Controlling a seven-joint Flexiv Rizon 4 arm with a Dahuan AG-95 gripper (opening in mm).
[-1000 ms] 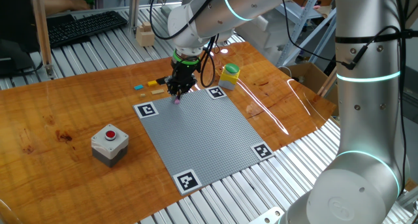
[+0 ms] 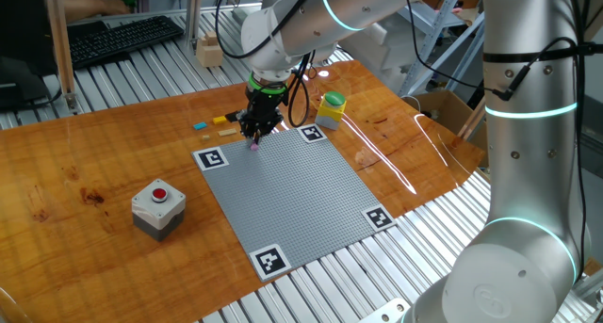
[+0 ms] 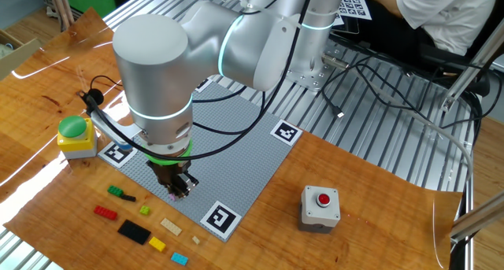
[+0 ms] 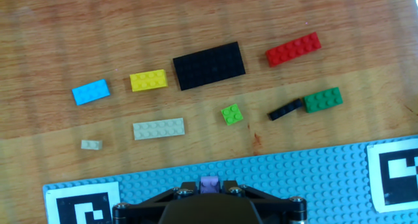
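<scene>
A small purple brick [image 4: 209, 184] is pinched between the fingertips of my gripper, which is shut on it. In exterior view 1 the brick [image 2: 253, 147] shows as a pink spot under the gripper [image 2: 254, 140], at the far edge of the grey studded baseplate [image 2: 292, 191]. Exterior view 2 has the gripper [image 3: 178, 194] over the plate's edge nearest the loose bricks. Whether the purple brick touches the studs or hangs just above them, I cannot tell. Black fingers and the gripper body hide part of the plate in the wrist view.
Loose bricks lie off the plate: blue [image 4: 91, 92], yellow [image 4: 149, 80], large black [image 4: 209, 66], red [image 4: 294, 49], dark green [image 4: 323, 100], lime [image 4: 232, 114], beige [image 4: 159, 128]. A red-button box [image 2: 158, 210] and a green-button box [image 2: 331, 110] flank the plate, otherwise bare.
</scene>
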